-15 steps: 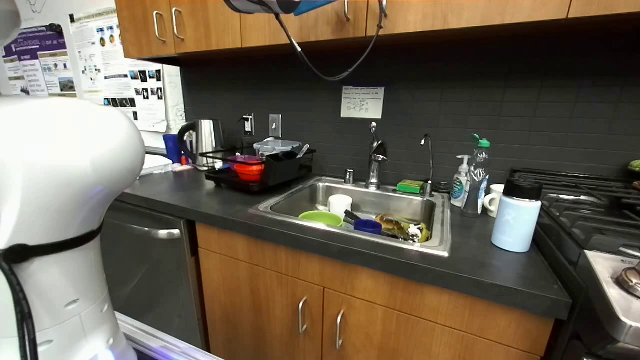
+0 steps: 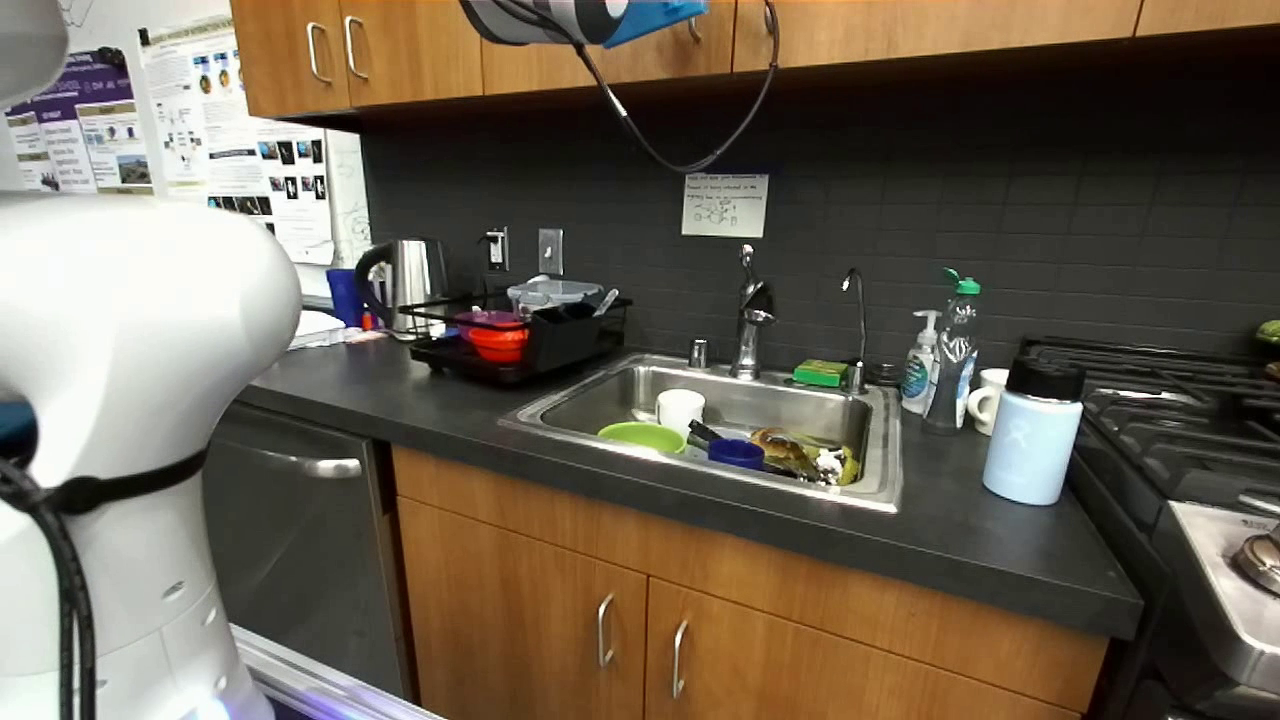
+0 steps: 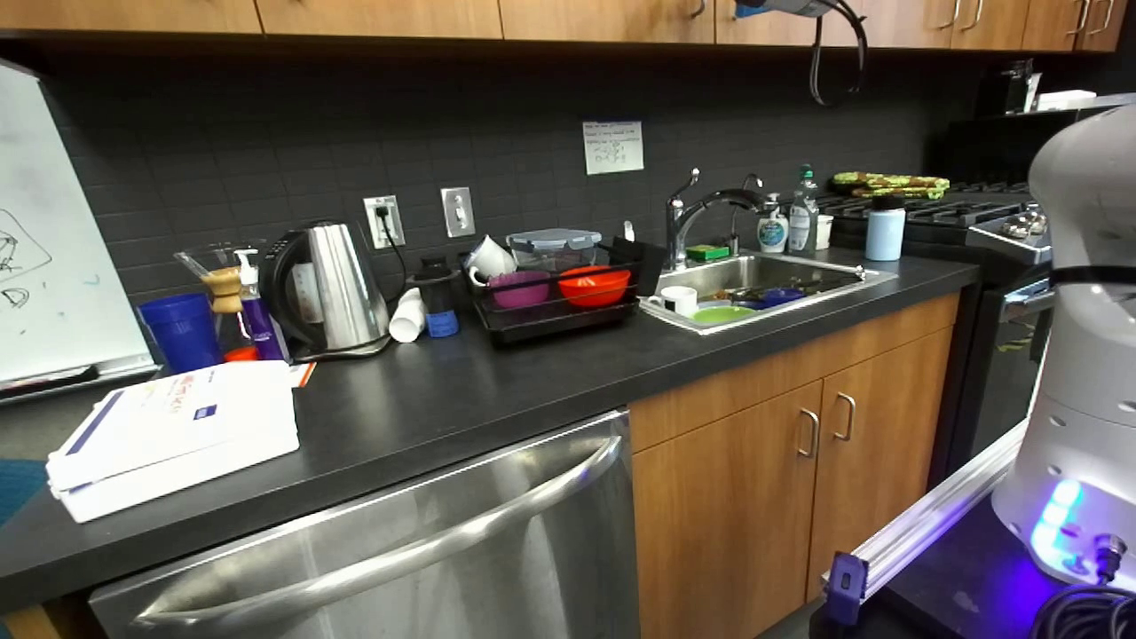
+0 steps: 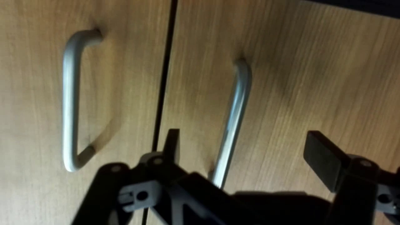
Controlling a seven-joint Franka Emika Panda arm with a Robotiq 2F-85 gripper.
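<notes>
In the wrist view my gripper stands open before two wooden cabinet doors. Between its spread fingers, as seen in the image, runs the slanted metal handle (image 4: 233, 120) of the right door (image 4: 300, 75); its lower end is hidden behind the gripper. I cannot tell how far the fingers are from the handle in depth. A second handle (image 4: 70, 101) is on the left door (image 4: 33, 93), outside the left finger. Both doors look shut, with a dark seam between them. In the exterior views the fingers are out of frame; only part of the wrist (image 2: 564, 18) shows.
Upper cabinets (image 2: 900, 30) run above the counter (image 2: 960, 528). Below are a sink (image 2: 564, 414) with dishes, a dish rack (image 2: 576, 336), a kettle (image 2: 420, 282) and a light blue bottle (image 2: 1032, 444). A cable (image 2: 636, 126) hangs from the arm.
In exterior view 1 the wrist and its hanging cable have shifted slightly right. The arm's lower white link has also turned a little to the right. The counter items stay in place.
</notes>
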